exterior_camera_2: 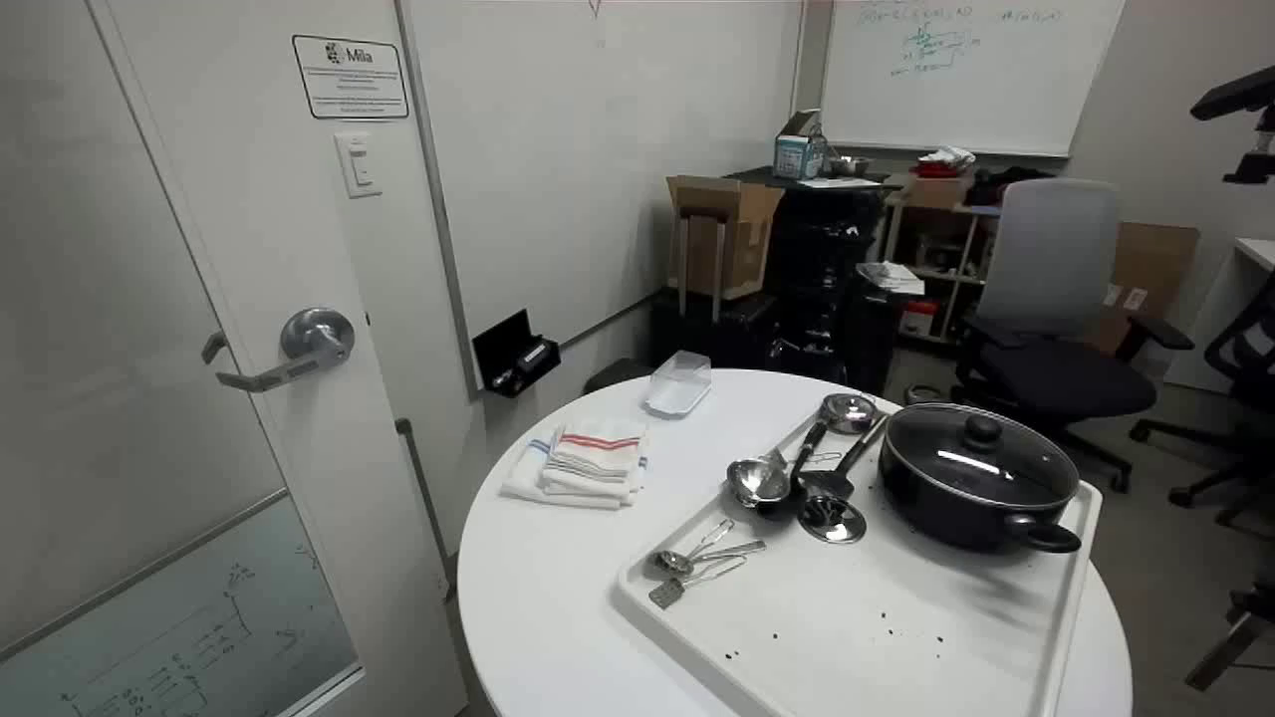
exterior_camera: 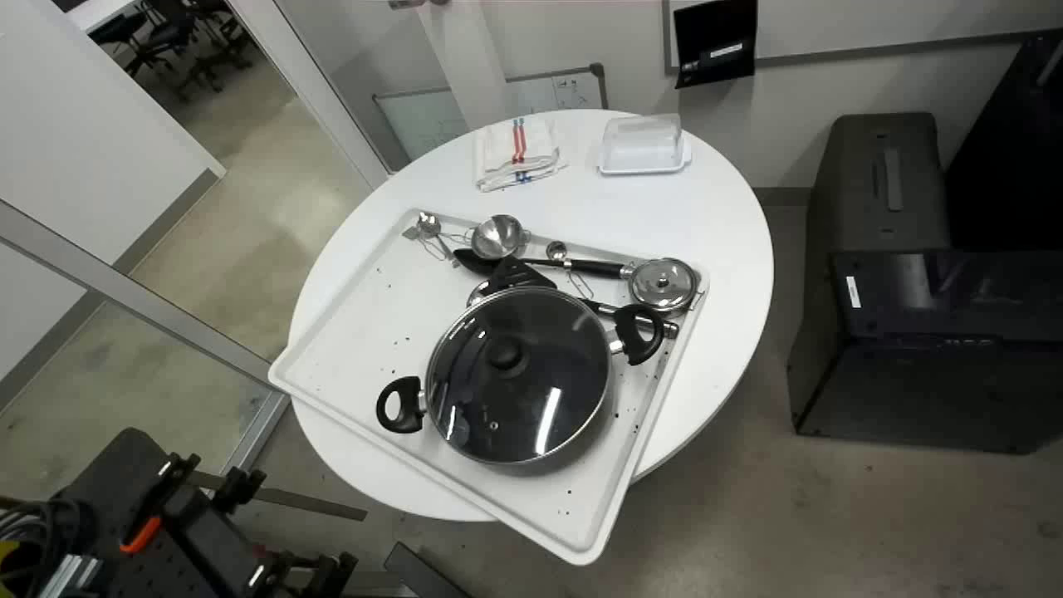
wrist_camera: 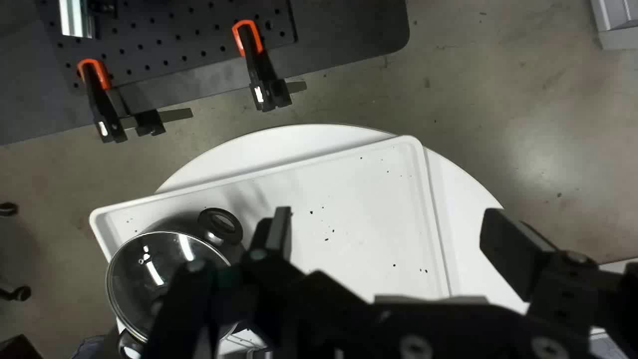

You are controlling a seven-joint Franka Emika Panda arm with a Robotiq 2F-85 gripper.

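Observation:
My gripper shows only in the wrist view, its fingers wide open above the tray with nothing between them. One of its black fingers (wrist_camera: 505, 254) is at the right, the other left of centre, covering part of the pot. A black pot (exterior_camera_2: 956, 508) with a glass lid (exterior_camera: 519, 399) and two loop handles rests on the white tray (exterior_camera: 344, 334). Beside the pot lie a ladle (exterior_camera_2: 756, 480), a black-handled spatula (exterior_camera_2: 827, 483), a small round lid-like steel piece (exterior_camera: 663, 284) and several small steel utensils (exterior_camera_2: 693, 558).
The tray overhangs the round white table (exterior_camera: 732, 229). Folded towels (exterior_camera: 518, 151) and a clear-lidded white container (exterior_camera: 643, 146) sit on the table away from the tray. A dark bench with orange-tipped clamps (wrist_camera: 257, 66) stands nearby. Much of the tray is bare, with dark crumbs.

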